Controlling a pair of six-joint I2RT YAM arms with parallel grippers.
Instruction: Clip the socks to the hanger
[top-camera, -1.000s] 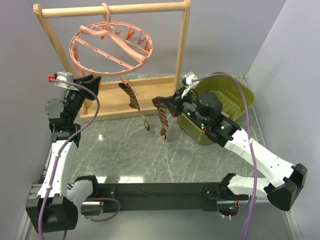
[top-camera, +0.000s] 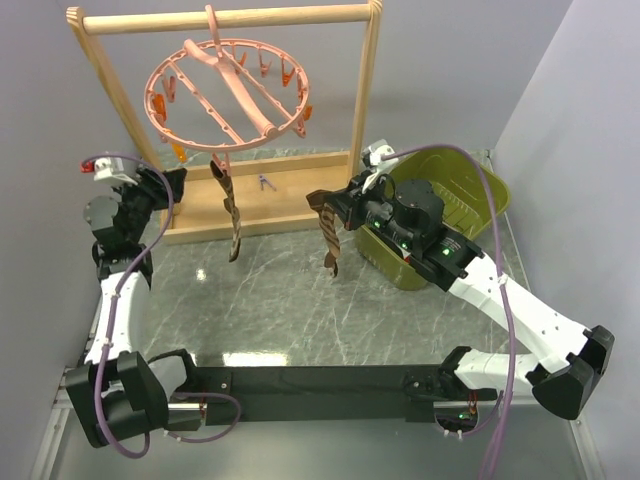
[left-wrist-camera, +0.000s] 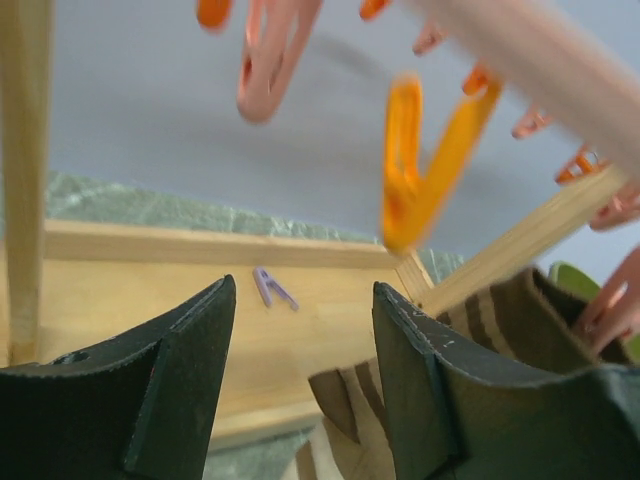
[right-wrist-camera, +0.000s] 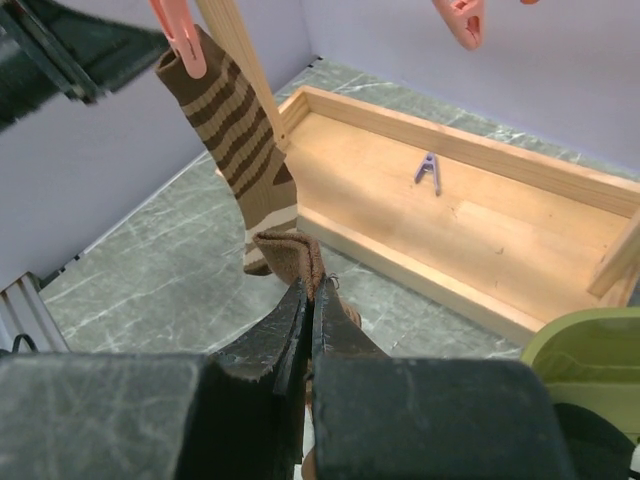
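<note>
The pink round hanger (top-camera: 226, 95) with orange and pink clips hangs from the wooden bar. One brown striped sock (top-camera: 225, 205) dangles from a pink clip (right-wrist-camera: 187, 40) on it. A second brown sock (top-camera: 329, 240) hangs from my right gripper (top-camera: 343, 203), which is shut on it, right of the first. My left gripper (top-camera: 174, 182) is at the left of the hanger, partly open with nothing between its fingers; in the left wrist view an orange clip (left-wrist-camera: 402, 160) is above and beyond its fingertips.
A green basket (top-camera: 450, 190) stands at the right. A wooden tray (top-camera: 280, 215) at the frame's base holds a small purple clothespin (top-camera: 266, 182). The marble surface in front is clear.
My left arm has shifted left from where it was about a second ago. The hanger and its hanging sock have swung slightly. The right arm is nearly unchanged.
</note>
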